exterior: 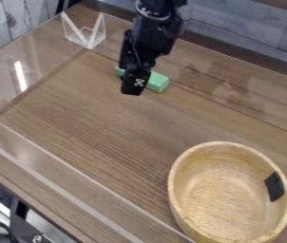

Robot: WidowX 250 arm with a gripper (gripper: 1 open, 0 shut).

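The black gripper [135,82] hangs open over the back middle of the wooden table, at the end of the arm that comes down from the top of the camera view. Just behind it and to its right lies a green block [154,83], partly hidden by the gripper. Whether the fingers touch the block cannot be told.
A large round light wooden bowl [229,224] with a black patch stands at the front right. A clear plastic V-shaped piece [86,28] is at the back left. The table's middle and front left are clear.
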